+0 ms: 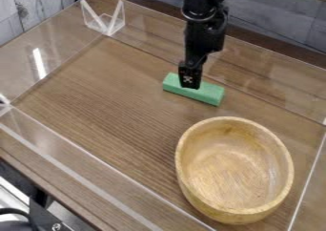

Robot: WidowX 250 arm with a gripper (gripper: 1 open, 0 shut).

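A green rectangular block (204, 95) lies flat on the wooden table (102, 111), angled toward the lower right. My black gripper (189, 78) hangs open just above the block's upper left part, its fingertips close to the block's back edge; whether they touch it I cannot tell.
A large pale yellow bowl (234, 168) takes up the lower right of the table. A clear plastic V-shaped object (105, 21) stands at the back left. The front left and middle of the table are clear.
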